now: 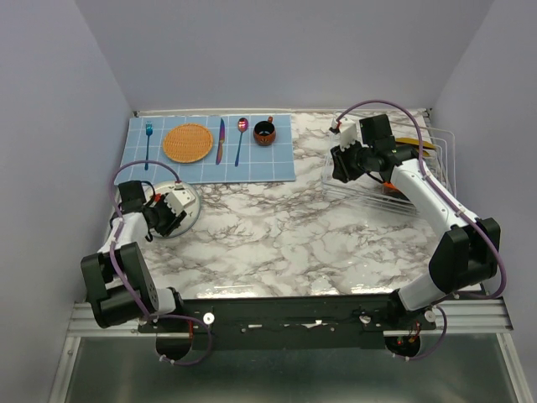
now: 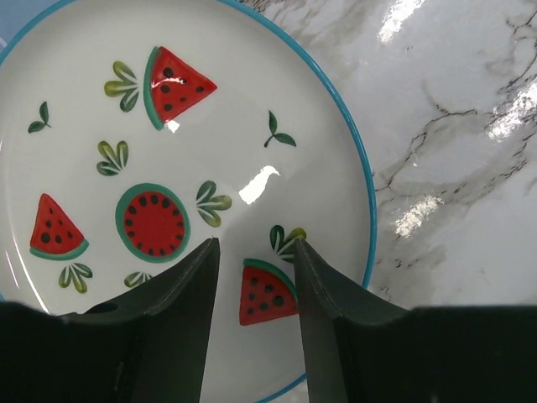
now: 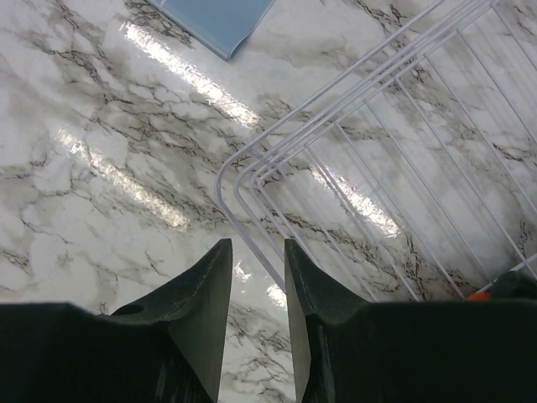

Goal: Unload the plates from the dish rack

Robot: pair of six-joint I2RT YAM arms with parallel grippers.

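A white plate with blue rim and watermelon pattern (image 2: pixel 92 227) lies at the left of the counter; my left gripper is over it, fingers part open with only plate surface seen beneath. My right gripper is over the left edge of the wire dish rack (image 1: pixel 331 187), fingers apart with nothing between them. In the top view, yellow and orange items stand at the rack's right side, partly hidden by the right arm.
A blue mat (image 1: pixel 268 168) at the back holds an orange plate (image 1: pixel 187 143), cutlery and a brown mug (image 1: pixel 264 134). The middle of the marble counter is clear.
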